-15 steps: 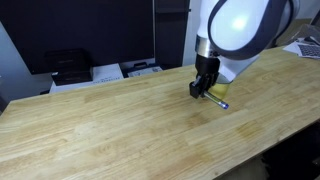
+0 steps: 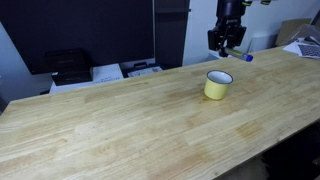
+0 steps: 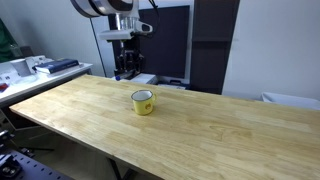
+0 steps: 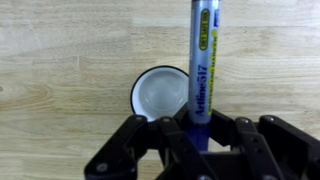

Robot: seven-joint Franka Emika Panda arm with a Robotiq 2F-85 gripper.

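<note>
A white marker with a blue end [image 2: 238,54] is pinched in my gripper [image 2: 226,48], which is shut on it. Seen from the wrist, the marker [image 4: 203,65] runs lengthwise from the fingers to the top edge, its "Artline 517" label showing. A yellow mug [image 2: 216,88] with a dark rim stands upright on the wooden table, below and slightly to the left of the gripper. Its white inside [image 4: 160,93] looks empty from above, just left of the marker. In the second exterior view the gripper [image 3: 127,73] hangs above and behind the mug [image 3: 143,102].
Bare wooden table [image 2: 100,125] stretches left of the mug. Dark panels and low boxes [image 2: 100,77] line the back edge. Papers and equipment [image 2: 303,48] lie at the far right corner.
From in front of the mug, the arm has drawn back and risen, carrying the marker up and to the right. The mug, partly covered before, is now in full view and has not visibly moved.
</note>
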